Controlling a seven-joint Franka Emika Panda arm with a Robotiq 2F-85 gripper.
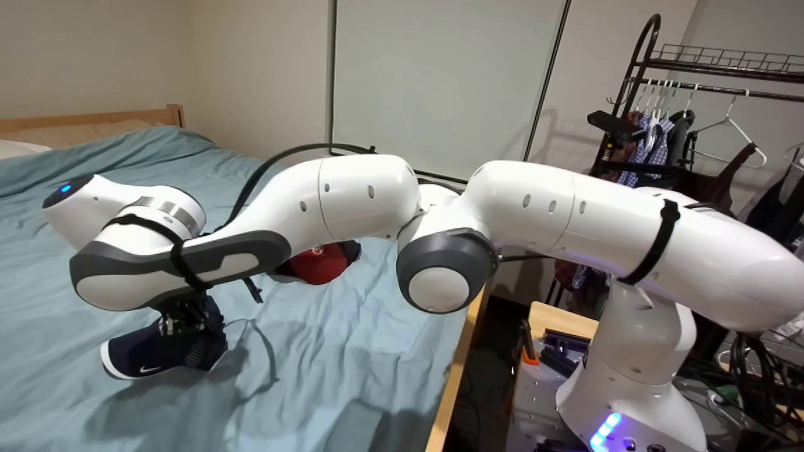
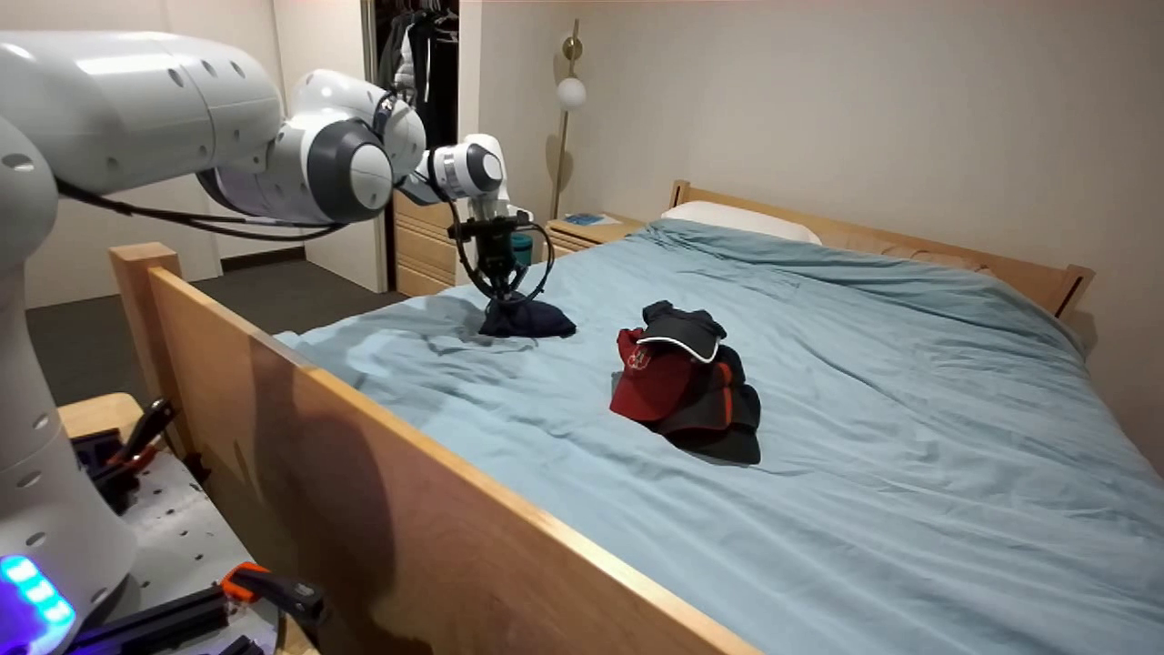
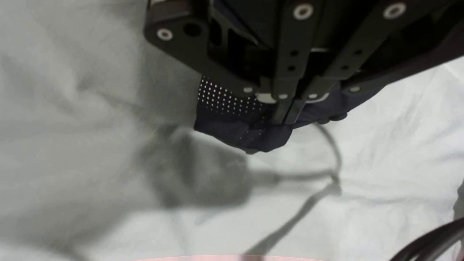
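A navy cap with a white-edged brim and a small white swoosh is at the left of exterior view 1, on or just over the bed; I cannot tell whether it touches. My gripper points down at it, its fingers closed together on the cap's dark fabric. In the wrist view the perforated part of the cap shows beside the fingertips, while much of the rest is hidden behind the gripper. Exterior view 2 has the same cap as a dark bundle under the gripper.
A pile of red and black caps lies mid-bed, partly behind the arm in exterior view 1. The blue sheet around it is clear. A wooden footboard stands between the robot base and the bed.
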